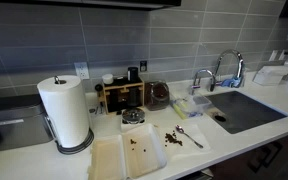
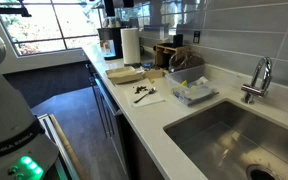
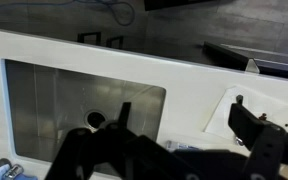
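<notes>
My gripper hangs over the counter and sink, its two dark fingers well apart and nothing visible between them. A metal spoon (image 1: 190,137) rests on a white sheet (image 1: 184,147), with dark bits scattered nearby. To the left of that sheet lies a shallow two-part light tray (image 1: 110,158) with a few dark bits. A clear container with coloured items (image 2: 192,91) sits between the sheet and the sink. In the wrist view, the white sheet (image 3: 222,118) shows right of the gap between the fingers.
The steel sink (image 1: 246,110) has a tall faucet (image 1: 238,68) behind it. A paper towel roll (image 1: 65,112) stands left. Along the wall are a wooden rack (image 1: 123,96) and a dark round jar (image 1: 157,95). The counter's front edge (image 2: 130,128) drops to dark cabinets.
</notes>
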